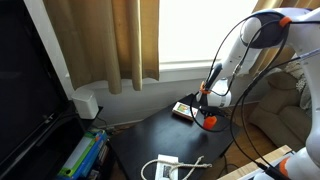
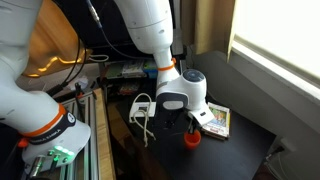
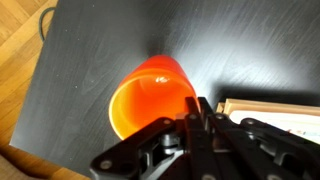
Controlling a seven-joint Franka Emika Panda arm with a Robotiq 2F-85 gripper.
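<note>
An orange-red cup fills the middle of the wrist view, its open mouth facing the camera. My gripper is shut on the cup's rim, at the right side of the mouth. In exterior view 2 the cup appears below the gripper, over the dark table. Exterior view 1 shows the same cup near the table's right side, partly behind cables. Whether its base touches the table, I cannot tell.
A flat box or book lies close by, its edge right of the cup in the wrist view. A white power strip with a looped cord is at the table's front. Left and middle table are clear.
</note>
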